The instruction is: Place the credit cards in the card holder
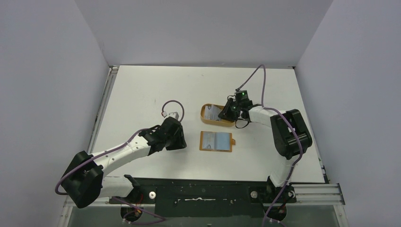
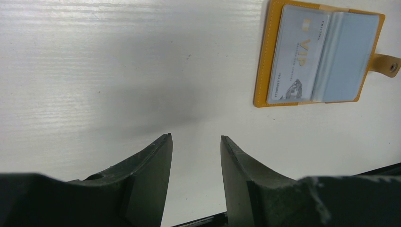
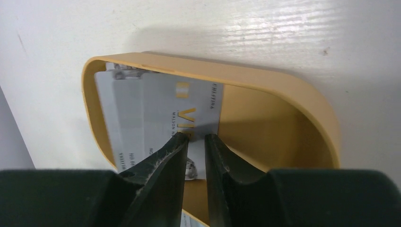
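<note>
The card holder (image 1: 215, 141) lies open on the table, its tan strap pointing right. A silver VIP card (image 2: 298, 56) shows in its left pocket in the left wrist view, and the right pocket (image 2: 352, 54) looks pale blue and without a card. Behind the holder is a tan tray (image 1: 206, 121) with several overlapping silver cards (image 3: 156, 109) toward one end. Over that tray my right gripper is partly open, with a narrow gap between its fingertips close to the top card's edge; whether they touch it is unclear. My left gripper stands open and empty, left of the holder.
The tray's raised wall (image 3: 265, 78) surrounds the cards and a bare stretch of tray floor (image 3: 265, 123). White tabletop (image 1: 146, 90) is free at the left and back. The table's front edge lies below both arms.
</note>
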